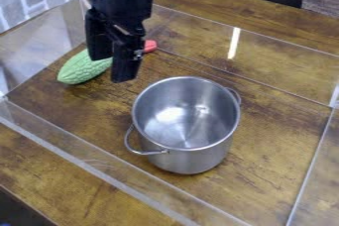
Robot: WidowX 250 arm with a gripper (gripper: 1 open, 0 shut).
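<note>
My black gripper (111, 52) hangs over the upper left of the wooden table, open, beside and above a green corn-like vegetable (83, 68). A steel pot (185, 123) with side handles stands at the centre, below and right of the gripper. A small red object (150, 47) lies behind the gripper, partly hidden by it.
The wooden table (272, 42) is clear to the right and back. Transparent panels or edges run along the left, front left and right.
</note>
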